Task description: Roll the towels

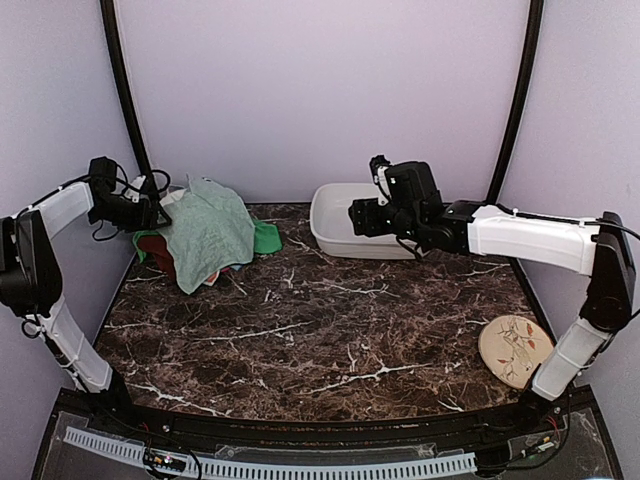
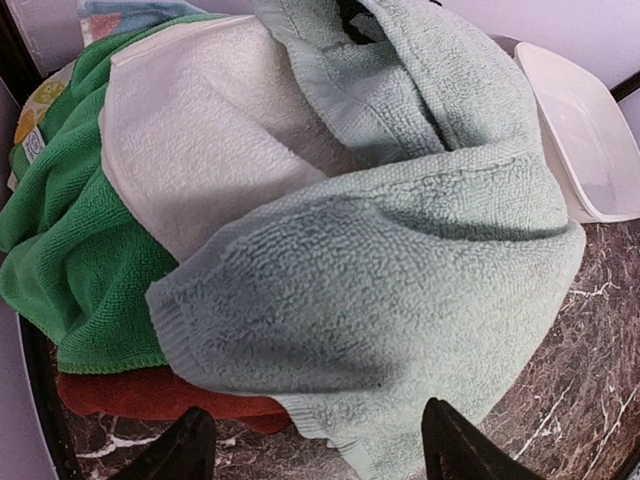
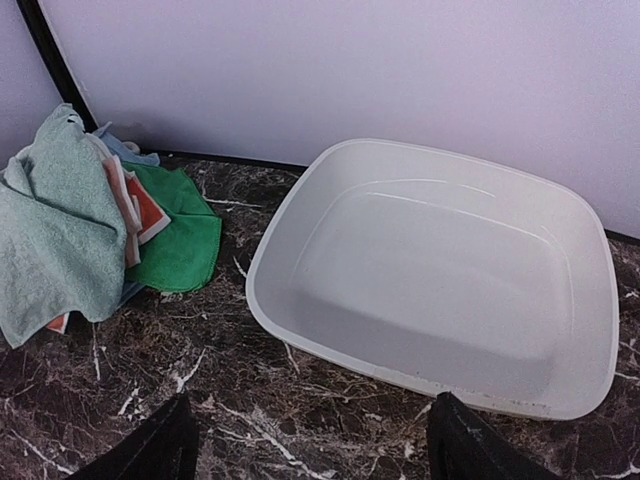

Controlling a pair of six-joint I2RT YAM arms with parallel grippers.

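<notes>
A heap of towels lies at the back left. A pale grey-green towel (image 1: 210, 235) (image 2: 400, 300) drapes over green (image 2: 90, 250), white (image 2: 190, 130) and dark red (image 2: 165, 393) cloths. My left gripper (image 1: 150, 210) hangs over the heap's left side; its fingers are apart, with towel visible between and beyond them. My right gripper (image 1: 365, 215) is above the white bin at the back centre-right, fingers apart and empty.
The white bin (image 1: 330, 240) (image 3: 430, 380) is empty. A round embroidered board (image 1: 515, 350) lies at the front right. The middle and front of the marble table (image 1: 320, 330) are clear.
</notes>
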